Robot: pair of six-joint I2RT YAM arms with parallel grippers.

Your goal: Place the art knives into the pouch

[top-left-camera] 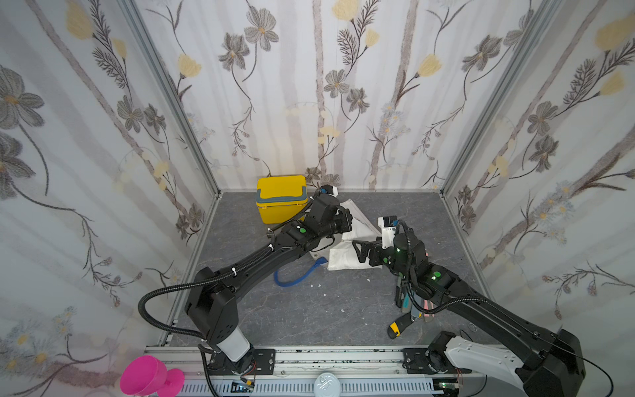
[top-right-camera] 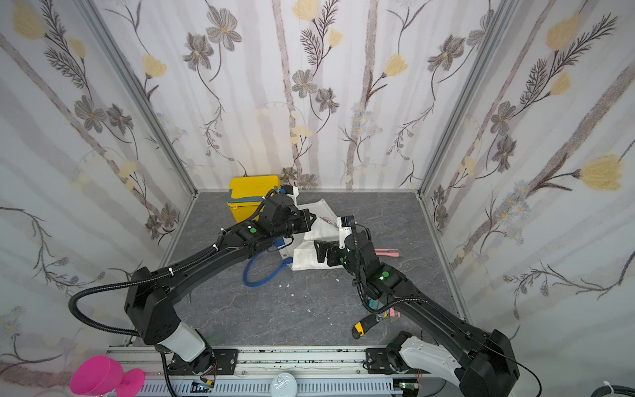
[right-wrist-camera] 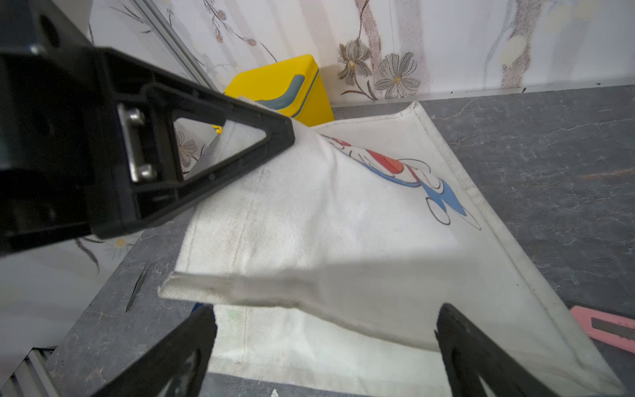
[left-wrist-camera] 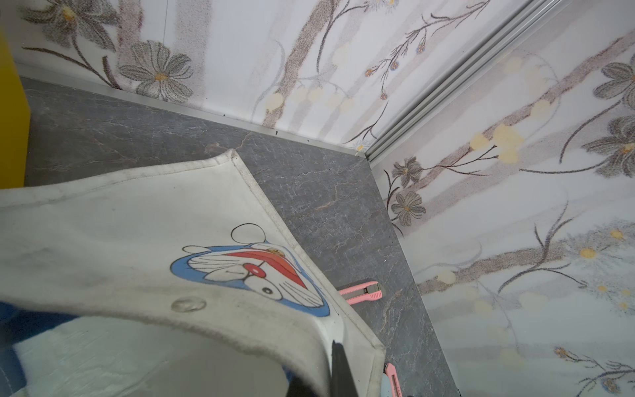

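Note:
The white cloth pouch (top-left-camera: 352, 258) with a cartoon face lies at the table's middle, its upper layer lifted. My left gripper (top-left-camera: 346, 221) is shut on the edge of that layer; in the left wrist view the dark fingers pinch the cloth at the bottom. At the pouch's near right, my right gripper (top-left-camera: 361, 250) stands open; its fingers (right-wrist-camera: 182, 350) are apart before the raised edge, with no knife between them. A pink art knife (right-wrist-camera: 612, 327) lies on the table right of the pouch. A yellow-and-black knife (top-left-camera: 399, 326) rests near the front edge.
Behind the pouch on the left stands a yellow box (top-left-camera: 282, 199). A blue strap (top-left-camera: 297, 282) curls over the table left of the pouch. More slim tools (top-right-camera: 380, 305) lie partly under my right arm. The table's front middle is mostly clear.

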